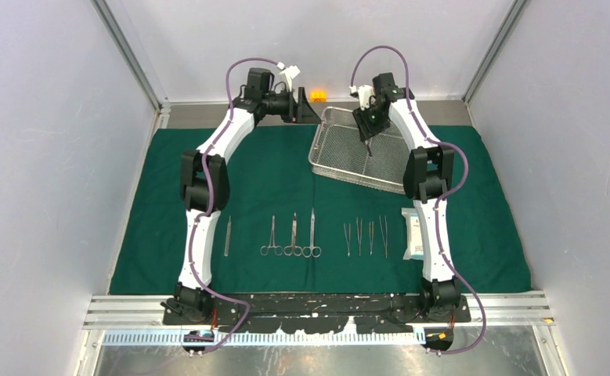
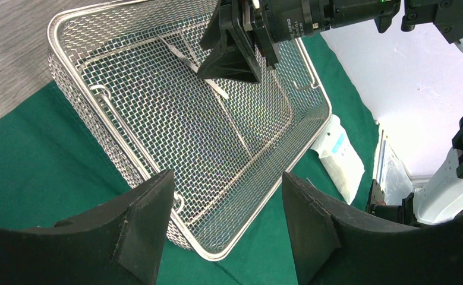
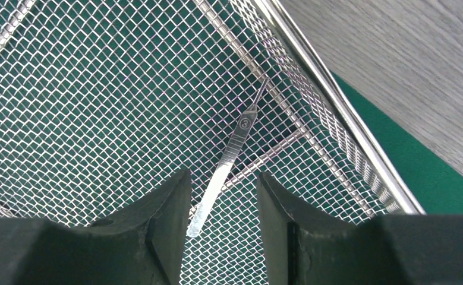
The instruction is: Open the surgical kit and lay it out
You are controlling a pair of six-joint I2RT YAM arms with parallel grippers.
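A wire-mesh tray (image 1: 337, 169) sits at the back centre-right of the green cloth, holding one scalpel handle (image 3: 229, 155) that lies diagonally over a wire bar. My right gripper is open above the handle's lower half, nothing visibly held. My left gripper stands open just outside the tray's left end, nothing between its fingers. Along the front of the cloth lie another scalpel handle (image 1: 228, 235), several scissor-like instruments (image 1: 312, 231) in a group and several tweezers (image 1: 359, 235) in a row.
A white packet (image 1: 411, 233) lies right of the tweezers, partly behind the right arm. A yellow object (image 1: 317, 95) is at the back edge. The cloth's left middle is clear.
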